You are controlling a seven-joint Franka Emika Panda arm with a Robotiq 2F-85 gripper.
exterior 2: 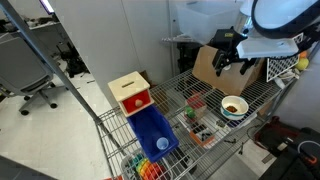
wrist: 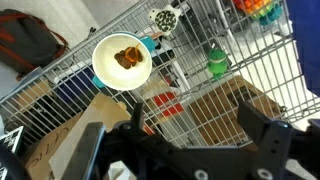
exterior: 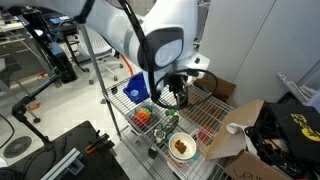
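Over the wire rack [exterior: 200, 125] hangs my gripper, open, with nothing between its dark fingers. In the wrist view a white bowl [wrist: 122, 61] holding brownish bits lies beyond the gripper, up and to the left; exterior view 1 shows the bowl [exterior: 182, 148] near the rack's front. A small green object [wrist: 217, 63] and a white cup-like piece with dark spots [wrist: 165, 18] rest on the rack. Part of the rack is hidden behind the arm in exterior view 1.
A blue bin [exterior 2: 152, 131] and a cream and red box [exterior 2: 131, 92] stand along one side. Colourful small pieces [exterior 2: 150, 170] lie near the bin. Open cardboard [exterior: 236, 128] and a black item [exterior: 300, 125] crowd the right. Some bare wire grid shows between them.
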